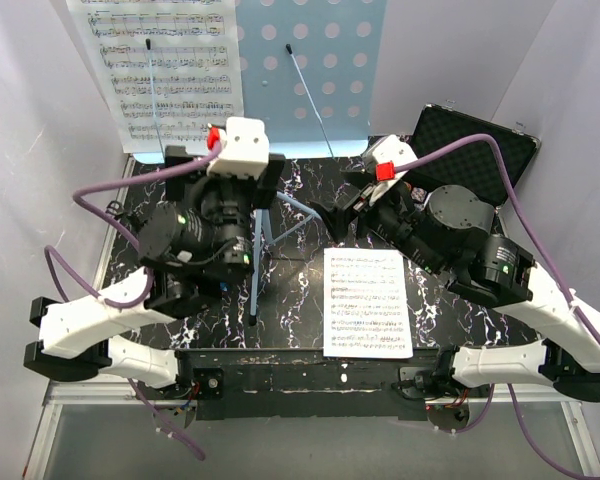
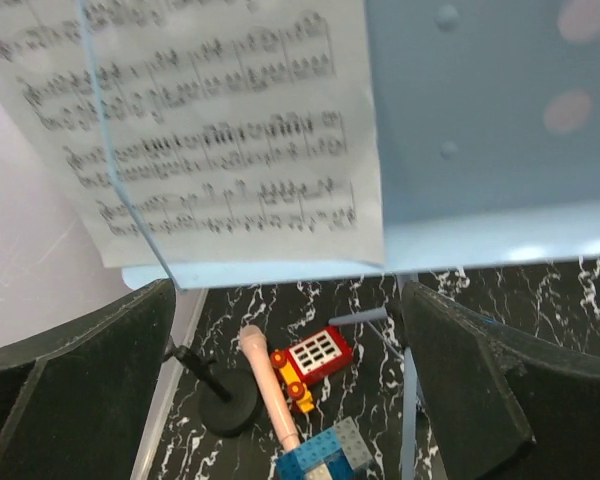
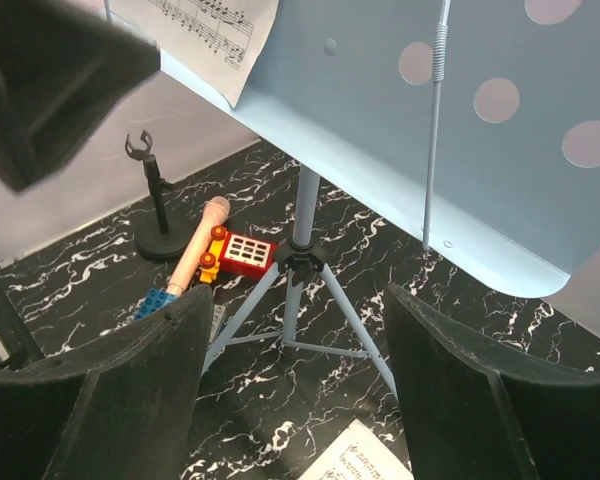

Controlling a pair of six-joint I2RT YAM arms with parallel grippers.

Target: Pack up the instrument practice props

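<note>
A light-blue music stand [image 3: 480, 190] fills the back, its tray holding sheet music [image 2: 220, 120] under thin page arms. My left gripper is open just in front of the stand's lower edge, with props visible below and beyond it: a pink microphone [image 3: 196, 240], a red-and-yellow toy [image 3: 245, 255], blue bricks [image 2: 320, 455] and a black clip holder [image 3: 160, 240]. My right gripper stands open before the right part of the stand, facing its tripod [image 3: 305, 262]. A stack of score sheets [image 1: 365, 300] lies on the table at the front.
An open black case [image 1: 465, 150] with a foam lid sits at the back right, partly behind my right arm. Pale walls close both sides. The dark marbled table [image 3: 280, 440] has some free room around the tripod's legs.
</note>
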